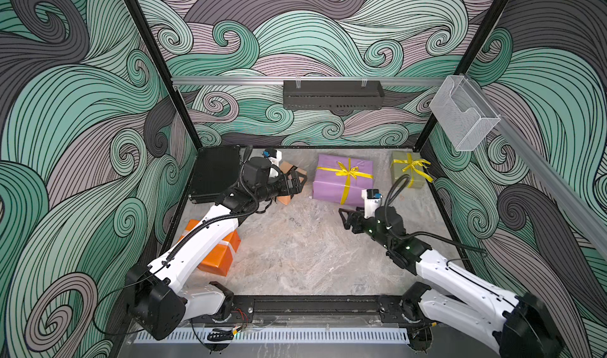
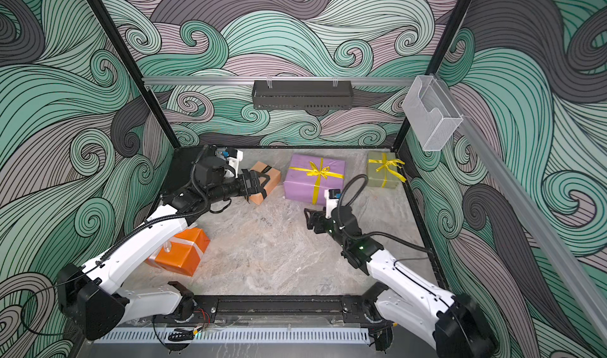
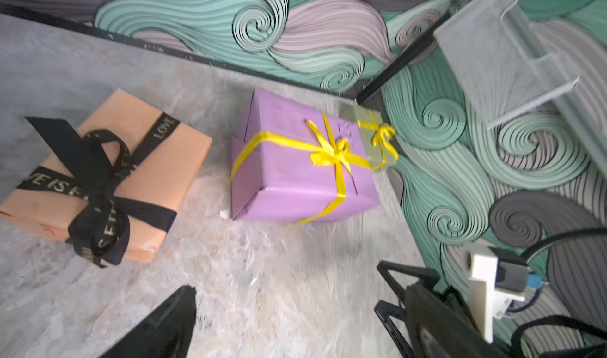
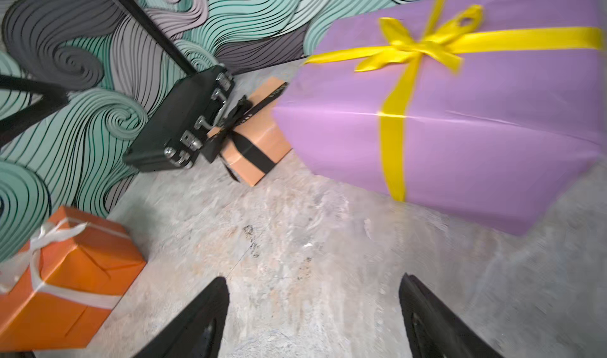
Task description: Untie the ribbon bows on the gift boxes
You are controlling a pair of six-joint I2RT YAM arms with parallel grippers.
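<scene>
A peach box with a black ribbon bow lies left of a purple box with a yellow bow. An olive box with a yellow bow stands at the back right, and an orange box with a white ribbon at the front left. My left gripper hangs open above the table near the peach box, nothing between its fingertips. My right gripper is open over bare table in front of the purple box, nothing between its fingertips.
A black case lies at the back left. A mesh holder hangs on the right rail and a black tray on the back rail. The middle and front of the table are otherwise clear.
</scene>
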